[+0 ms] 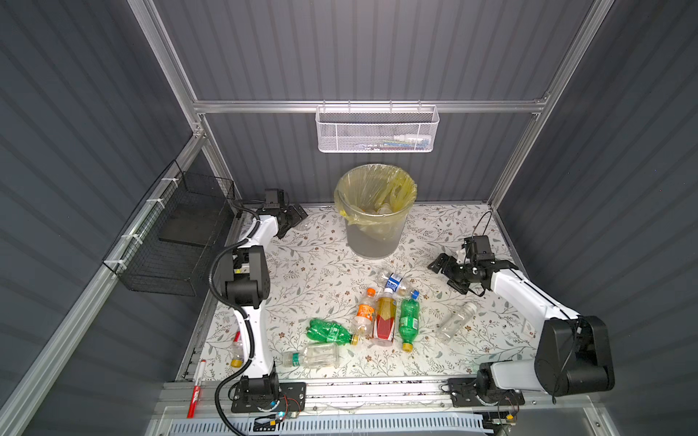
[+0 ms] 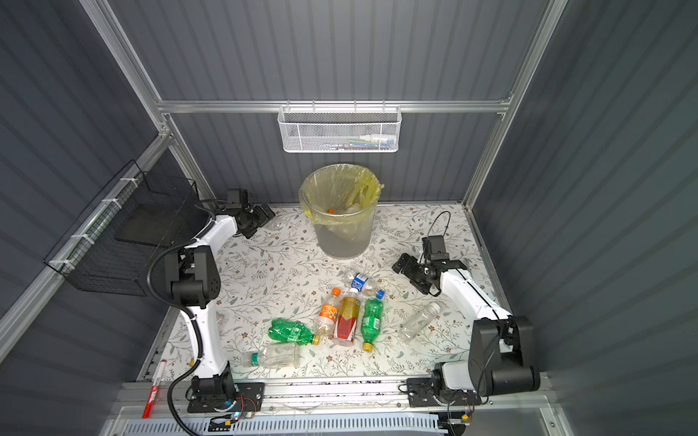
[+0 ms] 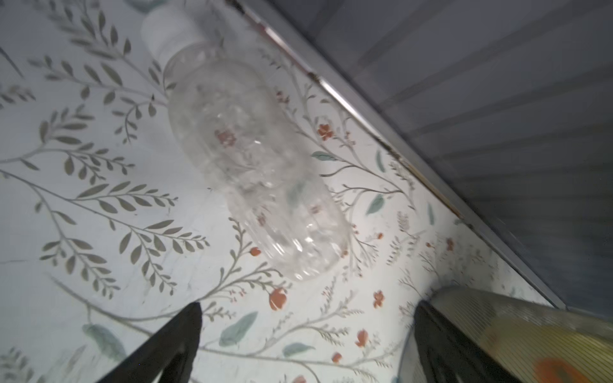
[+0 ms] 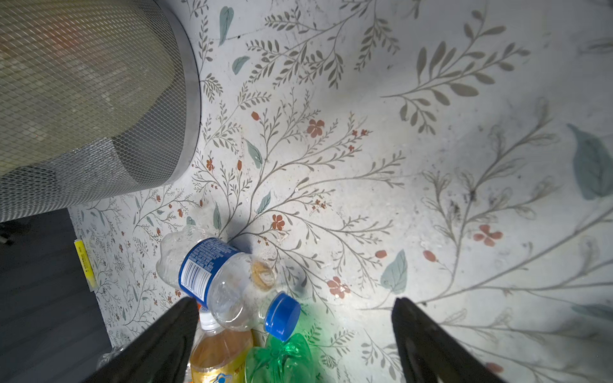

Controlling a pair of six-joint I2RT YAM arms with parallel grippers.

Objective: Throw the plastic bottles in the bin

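A clear plastic bottle with a white cap [image 3: 255,166] lies on the table by the back wall, left of the bin [image 1: 375,236]. Just in front of it hangs my left gripper, open and empty. My right gripper is open too, with nothing held between its fingers. Between the arms lie a blue-labelled bottle [image 4: 236,281], an orange-labelled bottle [image 1: 364,312], a red-and-yellow bottle [image 1: 384,319], two green bottles [image 1: 410,319] and a teal-capped clear bottle [image 1: 320,355]. Another clear bottle [image 1: 456,322] is at front right.
A yellow liner [image 1: 396,190] covers the bin's rim, with some items inside. A white mesh basket [image 1: 334,138] hangs above it on the back wall. On the left wall is a black wire basket [image 1: 174,254]. Open table lies left of the bin.
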